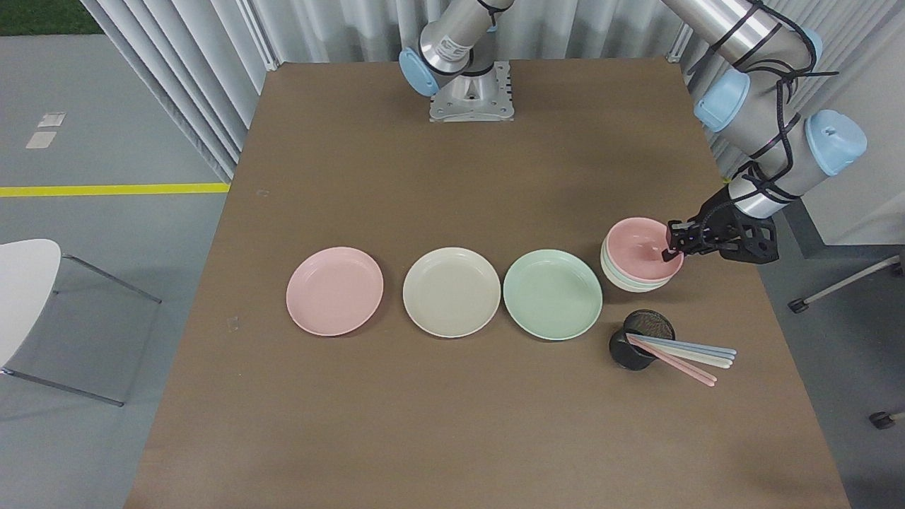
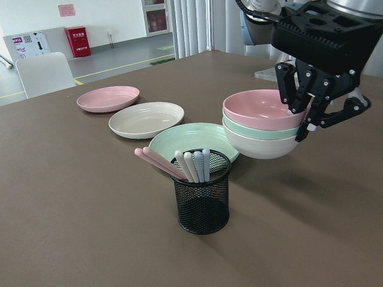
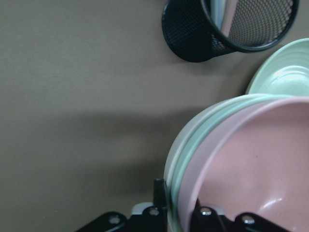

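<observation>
A stack of three bowls, pink point(image 1: 636, 246) over mint point(image 2: 258, 133) over white point(image 2: 258, 148), is raised at the table's right, beside the mint plate point(image 1: 552, 295). My gripper is shut on the stack's rim in the wrist view, one finger outside, the other inside the pink bowl. In the front view the cream plate point(image 1: 451, 293) and pink plate point(image 1: 334, 291) lie in a row left of the mint plate.
A black mesh holder point(image 2: 203, 203) with pink, white and blue chopsticks stands in front of the mint plate. The front and back of the table point(image 1: 424, 399) are clear. My own arm point(image 1: 462, 51) stands at the back edge.
</observation>
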